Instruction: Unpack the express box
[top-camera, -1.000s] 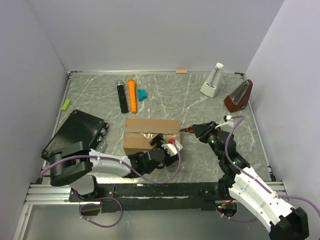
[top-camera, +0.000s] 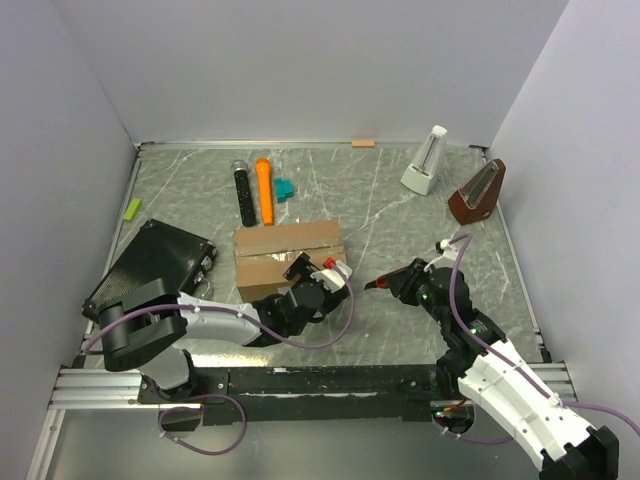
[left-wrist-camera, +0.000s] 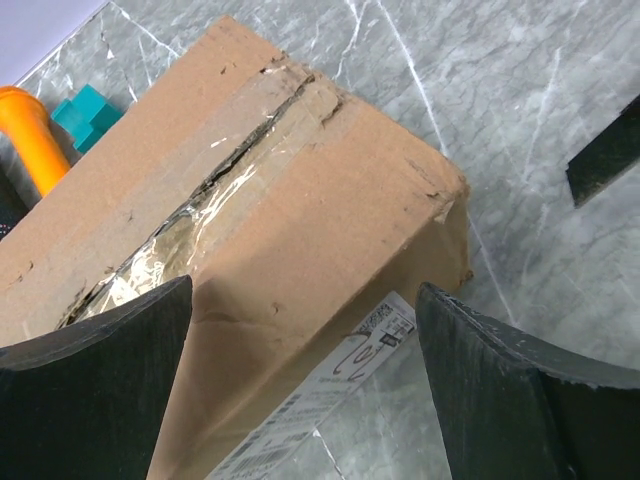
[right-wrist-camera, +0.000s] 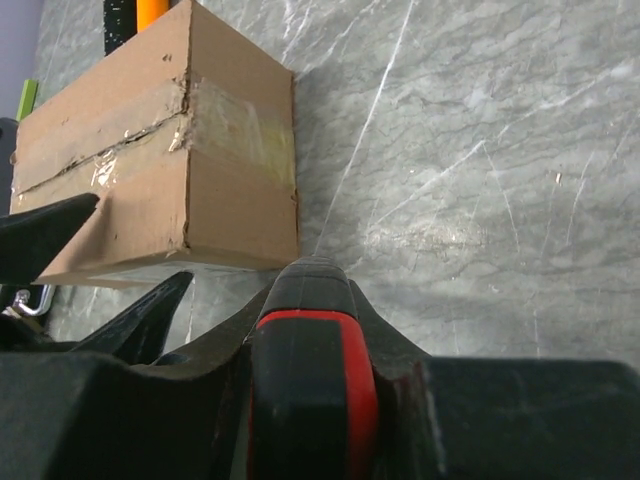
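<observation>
The taped cardboard box (top-camera: 280, 240) lies on the marble table, a slit along its tape (left-wrist-camera: 250, 130) and a white label on its side. My left gripper (top-camera: 320, 275) is at the box's front right; its open fingers stand over the box in the left wrist view. My right gripper (top-camera: 400, 282) is just right of the box, shut on a red-and-black cutter (right-wrist-camera: 305, 390), its tip apart from the box in the top view.
A black case (top-camera: 150, 270) lies left, with two microphones (top-camera: 264, 190), a teal piece (top-camera: 283, 189) and a green block (top-camera: 131, 208) behind. Two metronomes (top-camera: 475, 195) stand back right. The table's centre back has a small orange-tan block on it.
The box has shifted left, along with my left gripper. My right gripper with the cutter has moved a little down in the top view, away from the box's right end.
</observation>
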